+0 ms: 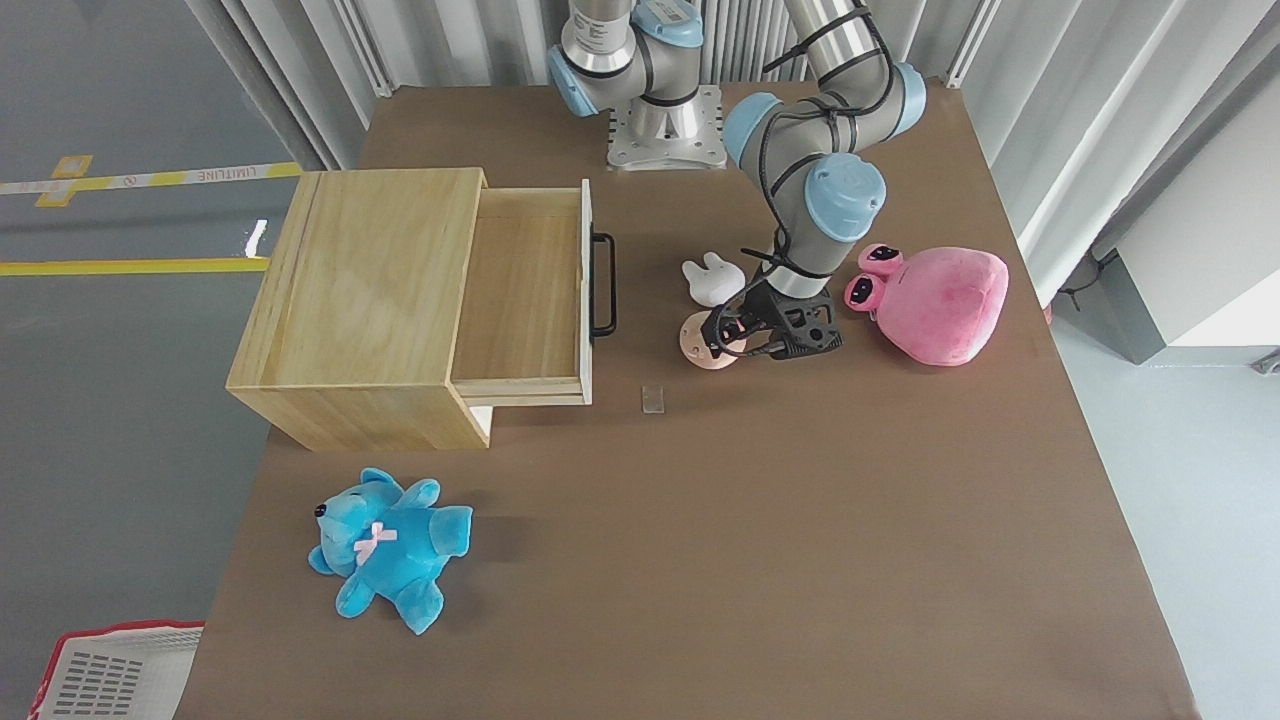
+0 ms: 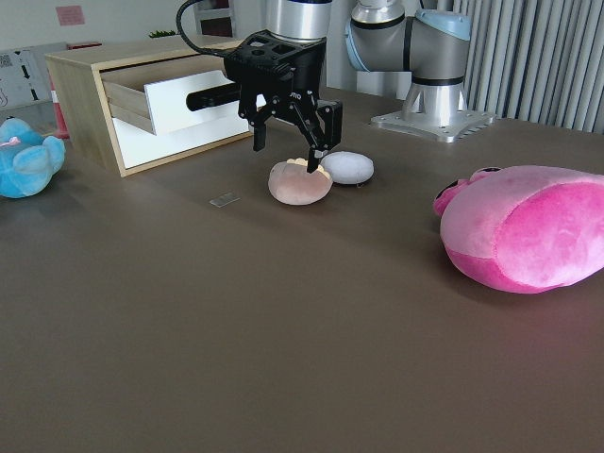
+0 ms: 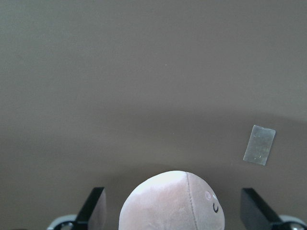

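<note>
My gripper is open, its black fingers low just above a pale pink plush; in the wrist view that plush sits between the spread fingertips, nothing seen held. A white plush lies just behind it. To the right lies a large pink plush with eyes on stalks. The wooden cabinet has its drawer pulled out, empty, black handle toward me.
A blue teddy bear lies at the front left. A small clear rectangle lies on the table. My arm stands at the back. The front right of the table is clear. A basket is beside the table.
</note>
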